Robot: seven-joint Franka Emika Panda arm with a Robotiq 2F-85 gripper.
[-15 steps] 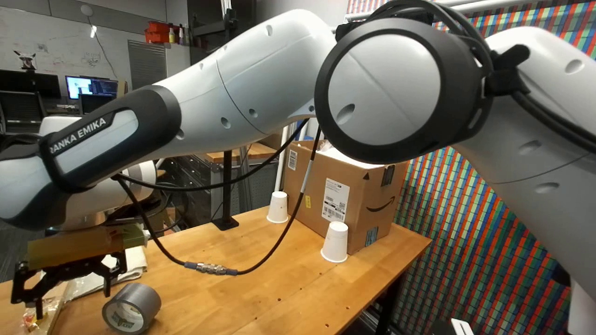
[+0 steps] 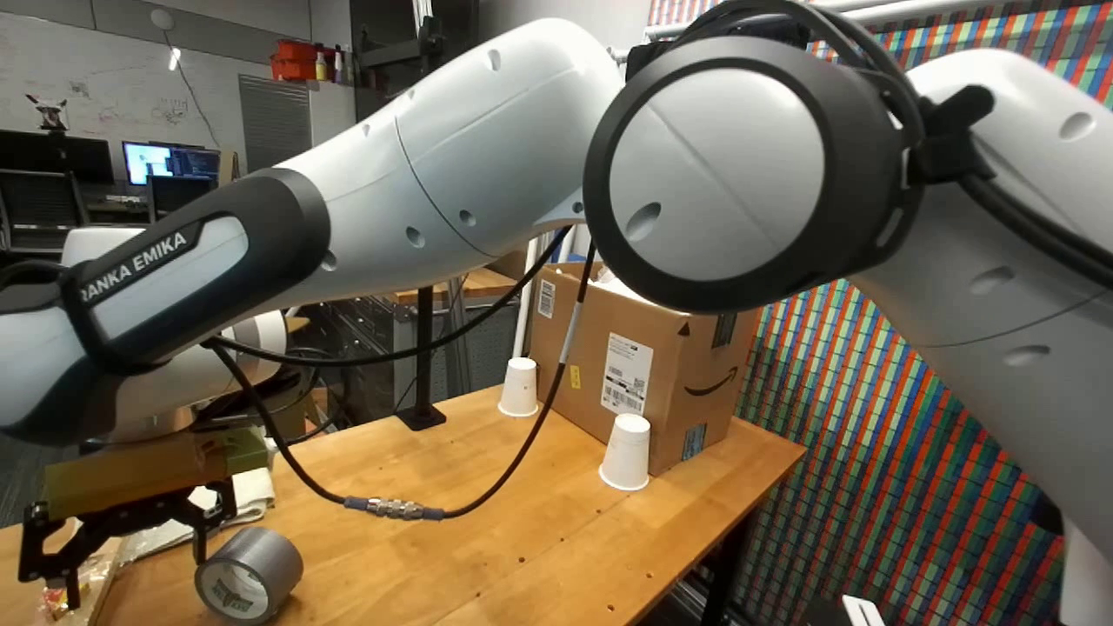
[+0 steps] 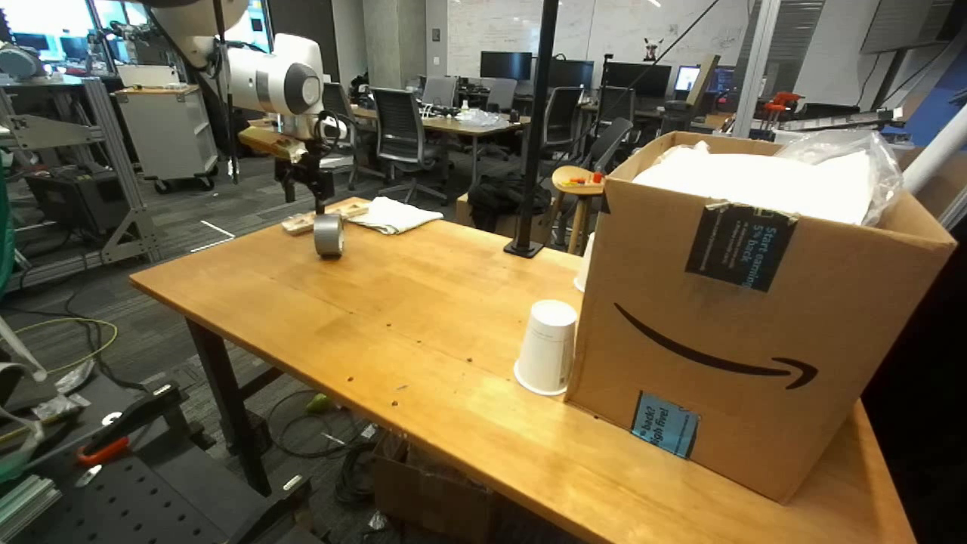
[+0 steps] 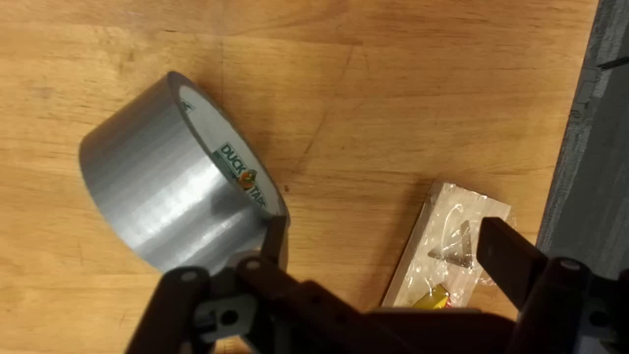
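My gripper is open, its fingers wide apart above the table. A silver duct tape roll point(image 4: 177, 183) stands on its curved side, left of the fingers in the wrist view. One finger point(image 4: 274, 239) overlaps the roll's near edge there; whether they touch, I cannot tell. The roll is outside the gap. In exterior view 1 the roll point(image 2: 269, 564) sits just right of the gripper point(image 2: 137, 569). A plastic-wrapped wooden block point(image 4: 421, 271) with a triangular recess lies lower, toward the other finger point(image 4: 510, 259), partly hidden by the gripper.
A folded white cloth point(image 3: 394, 216) lies behind the roll. Two upturned white cups point(image 2: 626, 453) point(image 2: 518, 387) stand near a large cardboard box point(image 2: 652, 365) at the far end. Mid-table is clear, with a black post point(image 3: 526, 246) at its back edge. The table edge is close to the gripper.
The arm has shifted slightly left and down in exterior view 1. The tape roll has moved slightly right, its inner label turned a little. The gripper stays open.
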